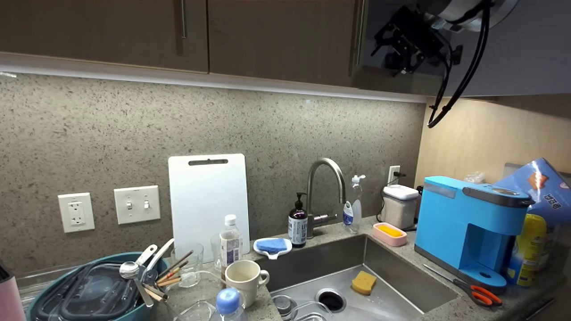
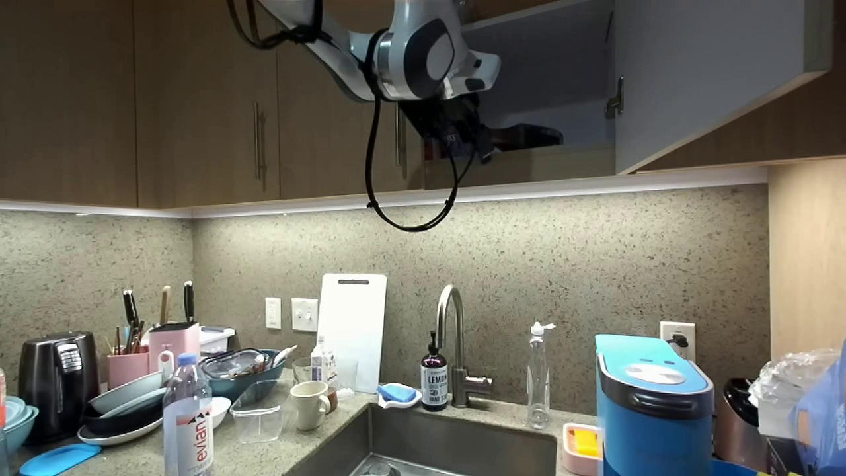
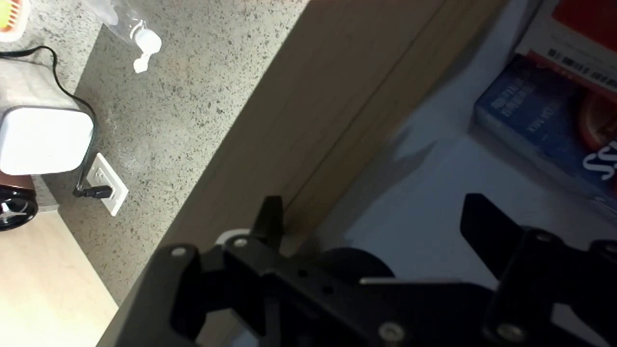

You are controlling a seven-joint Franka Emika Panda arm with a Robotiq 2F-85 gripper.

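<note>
In exterior view 1 my gripper is up at the open wall cabinet, pointing in over its floor. The wrist view shows the gripper open, its two black fingers wide apart. A dark rounded object lies low between them, partly hidden by the gripper body; whether the fingers touch it cannot be told. A dark, long object lies on the cabinet floor in exterior view 2. On the same floor, a blue box sits beside a red and white box.
The cabinet's front edge runs close by the left finger. To the right, the opened cabinet door stands out. Below are the sink, faucet, a clear bottle and a blue coffee machine. A cable loop hangs from the arm.
</note>
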